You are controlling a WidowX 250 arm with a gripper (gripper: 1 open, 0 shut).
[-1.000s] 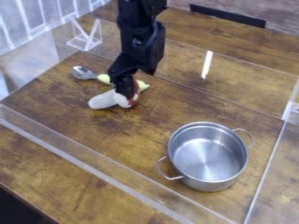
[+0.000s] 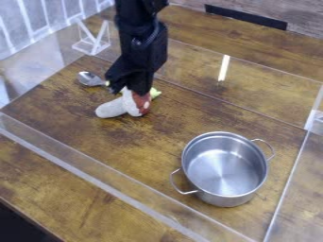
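The black gripper (image 2: 131, 83) hangs over a group of small objects at the upper left of the wooden table, its fingertips hard to make out against them. Beneath it lie a white object (image 2: 117, 109) with a red part (image 2: 142, 102) at its right end, and a pale yellow-green item (image 2: 154, 93) partly hidden behind. A metal spoon (image 2: 91, 78) lies to the left. A steel pot (image 2: 225, 168) with two handles stands at the lower right.
Clear low walls (image 2: 309, 118) border the work area. The middle and lower left of the wooden table (image 2: 76, 142) are bare.
The gripper was down over the white object about a second ago and has since moved slightly to the left, uncovering more of it. The objects look nearly where they were.
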